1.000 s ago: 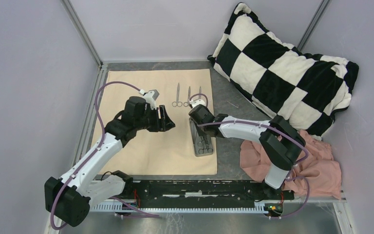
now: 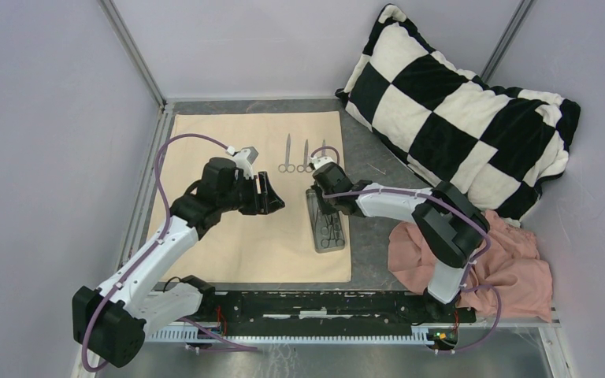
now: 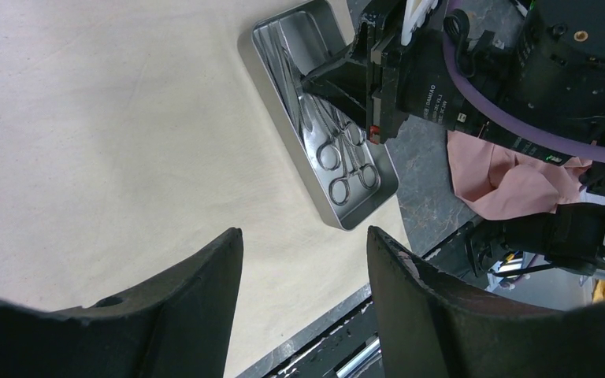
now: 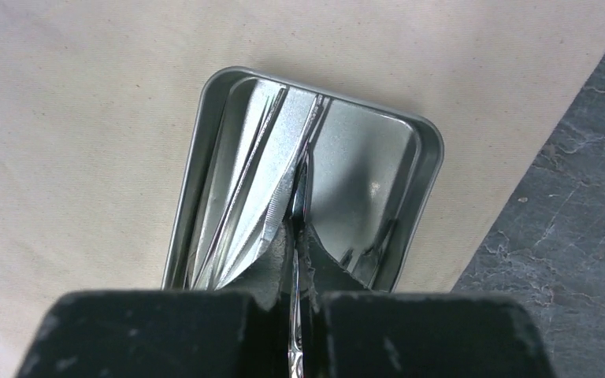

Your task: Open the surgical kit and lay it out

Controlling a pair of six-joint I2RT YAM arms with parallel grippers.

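The steel tray (image 2: 327, 243) with several instruments sits at the cloth's right side; scissor-like handles lie at one end (image 3: 329, 157), straight slim pieces along the other. My right gripper is down inside it, shut among the instruments; a slim steel piece runs under or along the fingertips, and I cannot see that it is held. My left gripper (image 2: 269, 193) stands open over the cloth (image 2: 244, 244), left of the tray. Several scissor-like instruments (image 2: 287, 157) lie in a row on the cloth behind the tray.
A checkered pillow (image 2: 449, 110) fills the back right, a pink cloth (image 2: 512, 276) the front right. Grey surface (image 2: 370, 260) borders the beige cloth. The cloth's left and front parts are largely clear, apart from my left arm over them.
My right gripper and wrist have shifted slightly over the tray, now a little to the right of where they were. The left arm is essentially still.
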